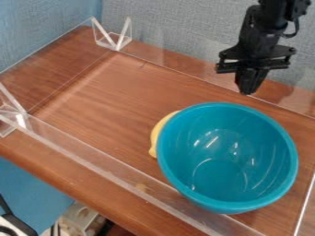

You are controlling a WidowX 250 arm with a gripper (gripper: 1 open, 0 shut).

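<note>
My black gripper (246,81) hangs at the upper right, above the back of the wooden table, with its fingertips close together and nothing visible between them. Below it, a large teal bowl (227,161) sits at the front right. A yellow object (159,130) lies at the bowl's left side, partly hidden behind it.
Clear acrylic walls (113,171) edge the table (117,97), with clear corner brackets (110,37) at the back left and on the left. The middle and left of the tabletop are bare. A grey textured wall stands behind.
</note>
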